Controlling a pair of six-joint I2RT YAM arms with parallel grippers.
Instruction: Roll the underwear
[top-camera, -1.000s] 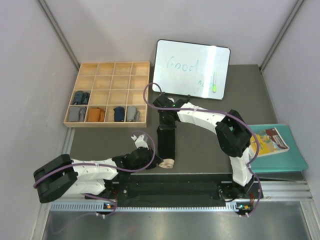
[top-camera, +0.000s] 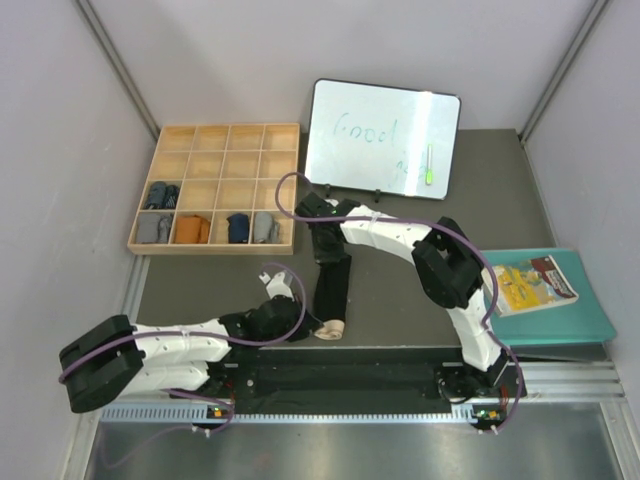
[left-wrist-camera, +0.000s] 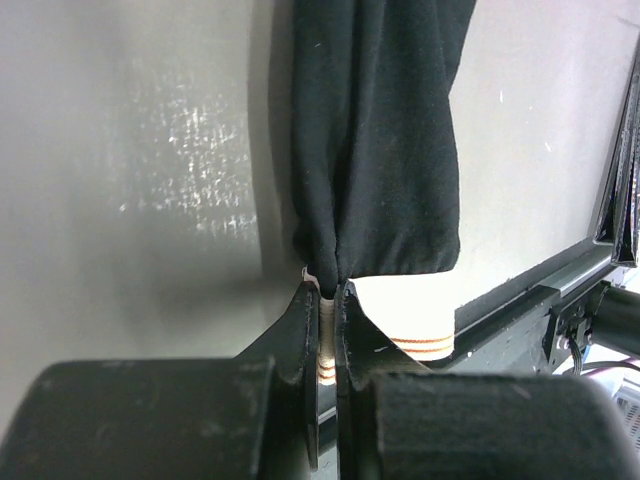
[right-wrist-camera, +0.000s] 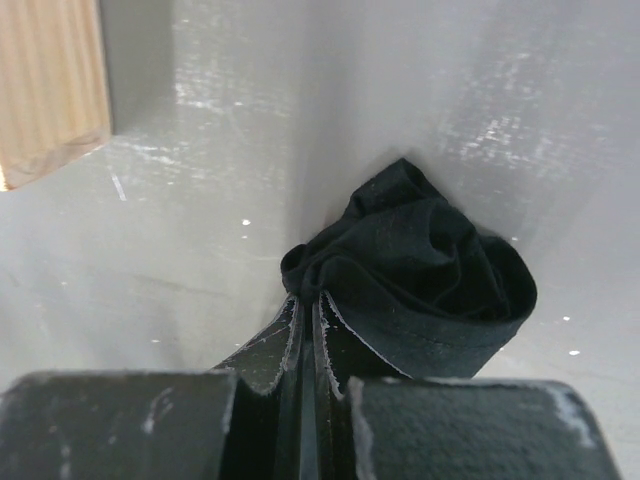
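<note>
The black underwear (top-camera: 331, 288) is folded into a narrow strip on the dark table, running from far to near. Its near end shows a pale waistband (left-wrist-camera: 405, 310) with orange stripes. At that end my left gripper is shut on the strip's left edge, cloth pinched between its fingertips. My right gripper is closed at the far end, where the black cloth (right-wrist-camera: 400, 270) stands bunched and looped; a fold of it meets the fingertips, seemingly caught between them. From above, the right arm covers this far end.
A wooden divider box (top-camera: 215, 185) at the back left holds several rolled garments in its front cells. A whiteboard (top-camera: 380, 140) lies behind. To the right, a teal folder (top-camera: 590, 315) bears a yellow booklet (top-camera: 535, 284). Table right of the strip is free.
My right gripper has shifted slightly left. The left gripper and the waistband end have moved slightly nearer the front edge.
</note>
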